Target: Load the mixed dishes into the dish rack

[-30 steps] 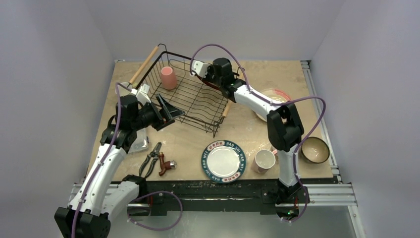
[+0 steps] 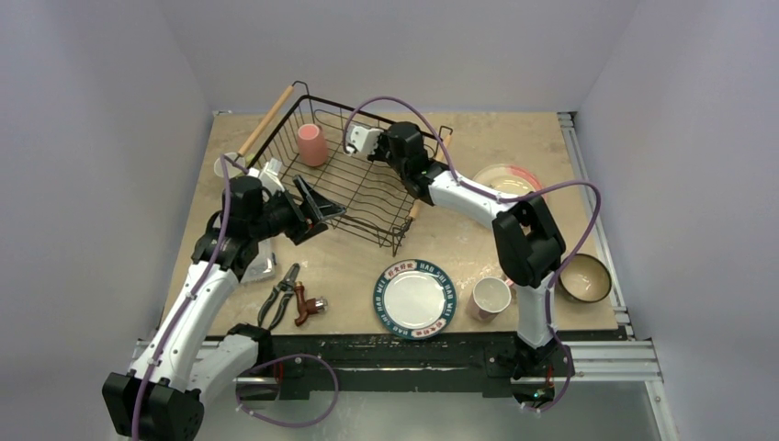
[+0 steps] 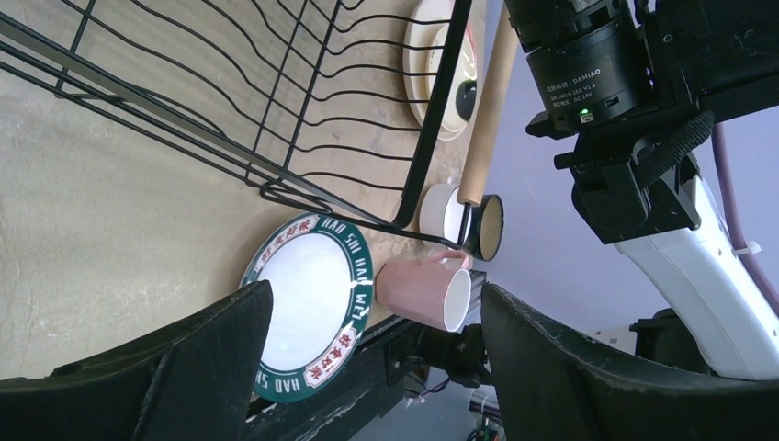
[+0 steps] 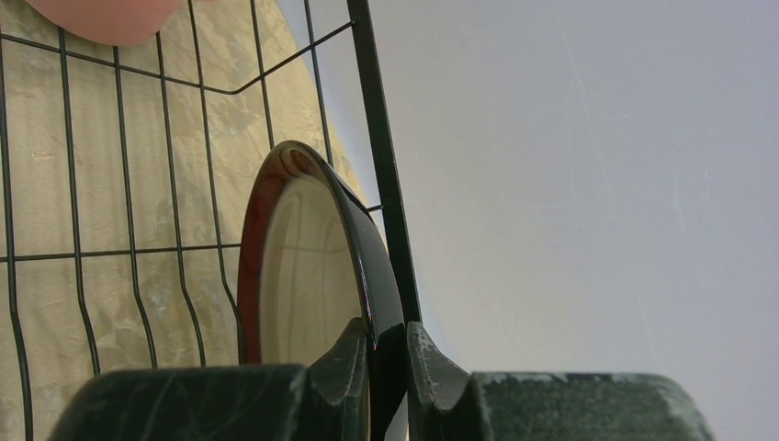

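The wire dish rack (image 2: 354, 188) holds a pink cup (image 2: 311, 144) at its back left. My right gripper is shut on the rim of a dark-rimmed plate (image 4: 308, 257), which stands on edge inside the rack near the back rail. My left gripper hangs open over the rack's front left. On the table lie a green-and-white plate (image 2: 413, 298), a pink mug (image 3: 415, 291), a bowl (image 2: 585, 277) at the right, and a pale plate (image 2: 510, 179) beside the rack, partly under the right arm.
Pliers (image 2: 280, 294) and a brown tool (image 2: 303, 308) lie at the front left, near a clear item (image 2: 262, 264) partly hidden by the left arm. Walls close in at back and sides. Some table is clear between rack and front plate.
The right gripper has shifted slightly down and left within the rack, taking the plate lower behind it. The left arm has moved very slightly right.
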